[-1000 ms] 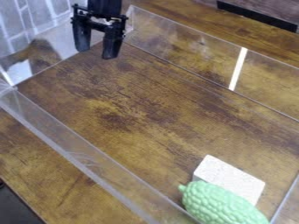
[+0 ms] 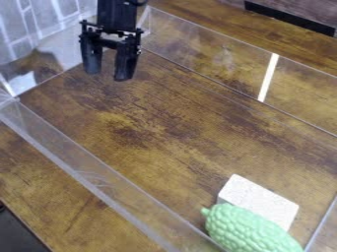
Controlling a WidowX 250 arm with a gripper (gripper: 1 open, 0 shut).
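Observation:
My black gripper [image 2: 109, 62] hangs over the back left of the wooden work area, its two fingers apart with nothing seen between them. In the front right corner a bumpy mint-green object [image 2: 251, 232], shaped like a gourd, lies against a white block [image 2: 257, 200], far from the gripper.
Clear plastic walls [image 2: 99, 182] border the wooden floor [image 2: 171, 128] of the work area. Its middle is clear. A white strip [image 2: 269, 79] shows at the back right, and crumpled clear material is at the top left.
My gripper has come down a little in the view, slightly toward the front. The green object and white block have not moved.

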